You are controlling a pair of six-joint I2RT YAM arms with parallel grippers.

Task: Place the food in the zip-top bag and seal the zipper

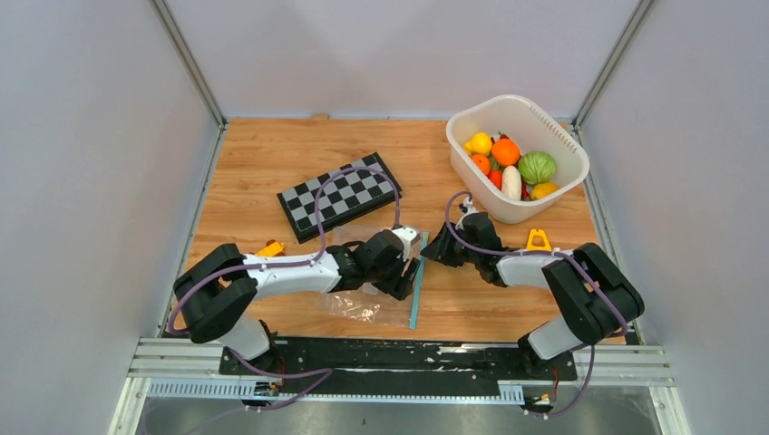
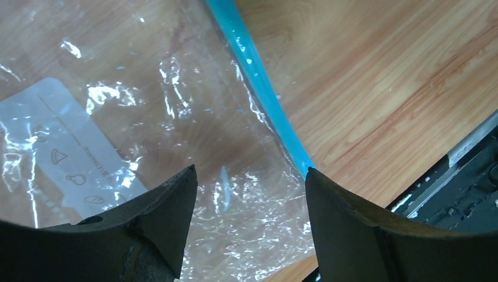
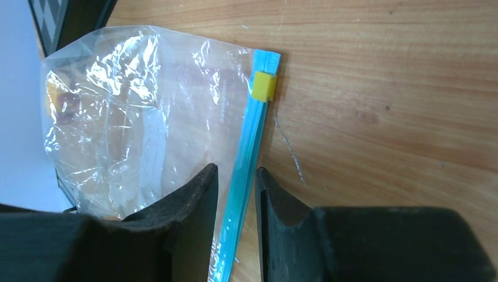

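The clear zip bag (image 1: 367,306) lies flat on the table, its blue zipper strip (image 2: 265,94) along the right edge. A yellow slider (image 3: 263,86) sits near the strip's far end. My left gripper is open over the bag's near right part, with no food between its fingers. In the right wrist view, my right gripper stands part open at the strip, which runs between and below its fingertips; whether they touch it I cannot tell. Toy food (image 1: 505,152) fills the white bin at the back right.
A black-and-white checkered board (image 1: 340,196) lies behind the bag. The white bin (image 1: 574,169) stands at the back right corner. A yellow clip-like piece (image 1: 538,240) rests behind the right arm, and an orange item (image 1: 271,248) beside the left arm.
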